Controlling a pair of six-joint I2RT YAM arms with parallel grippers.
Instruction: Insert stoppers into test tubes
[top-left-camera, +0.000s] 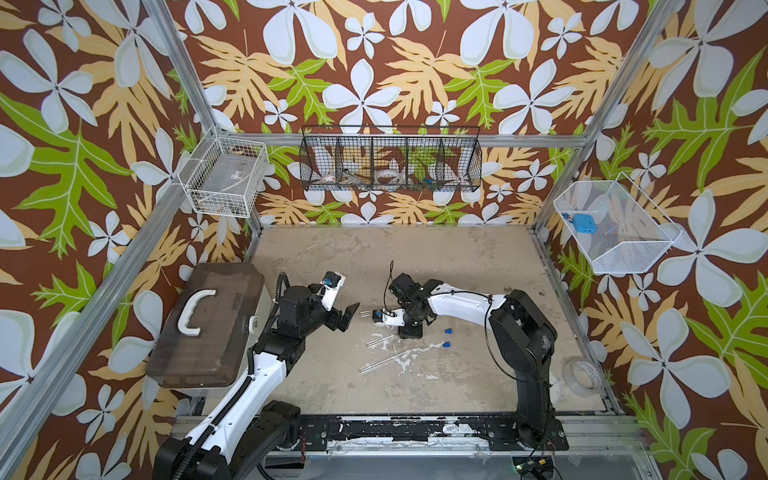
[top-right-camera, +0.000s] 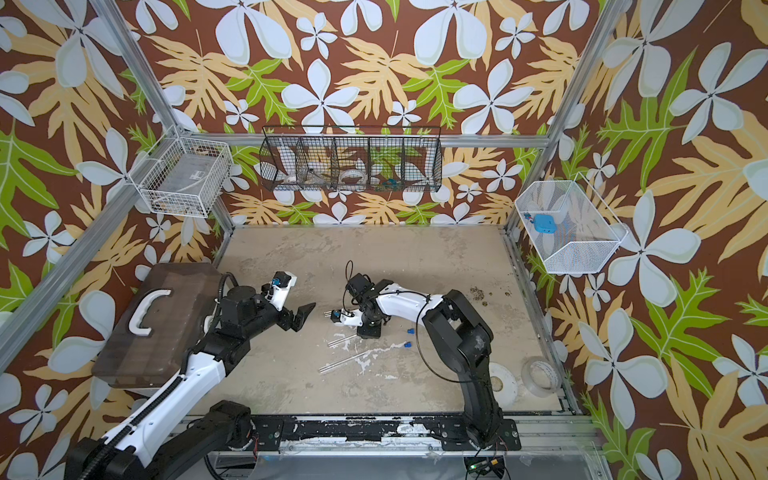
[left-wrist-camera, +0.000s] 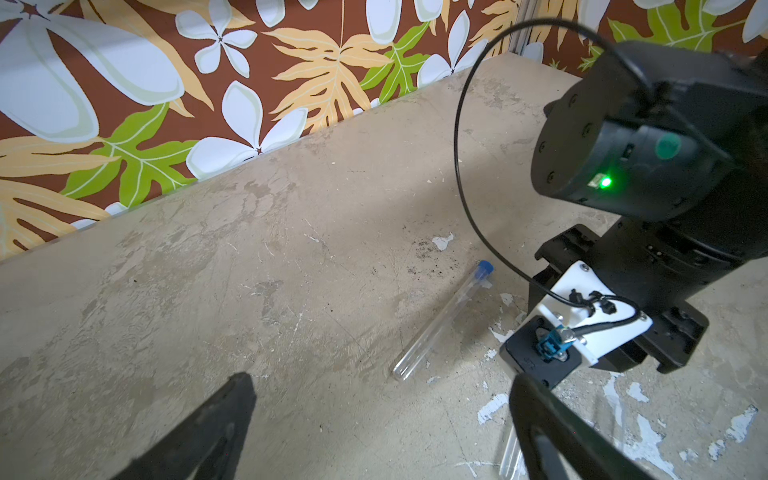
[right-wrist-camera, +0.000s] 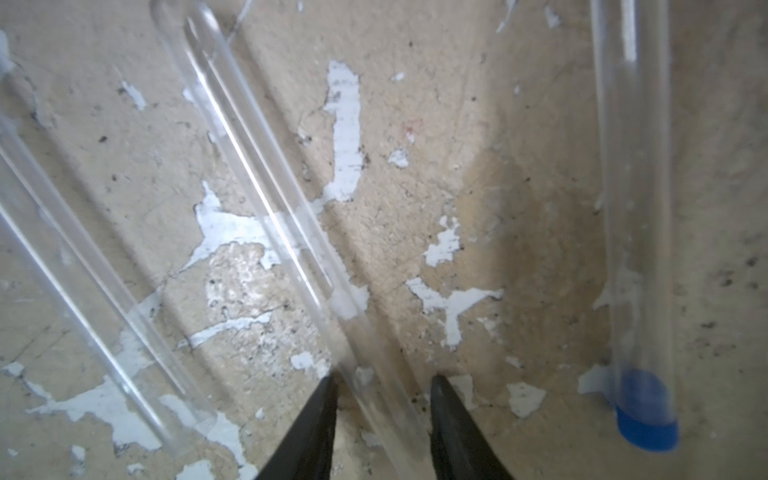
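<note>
Three clear test tubes lie on the table. The far tube (left-wrist-camera: 436, 332) has a blue stopper (left-wrist-camera: 484, 270) in its end. In the right wrist view, the middle tube (right-wrist-camera: 280, 200) runs down between the parted fingers of my right gripper; whether they touch it I cannot tell. Beside it, the near tube (right-wrist-camera: 80, 280) shows a lower end without a stopper. Two more blue stoppers (top-left-camera: 449, 330) rest right of the tubes. My left gripper is open and empty, left of the tubes.
A brown case (top-left-camera: 209, 324) stands on the left. A tape roll (top-left-camera: 584, 376) lies at the right edge. Wire baskets (top-left-camera: 389, 162) hang on the back wall. The table's back half is clear, and my right arm reaches across its right half.
</note>
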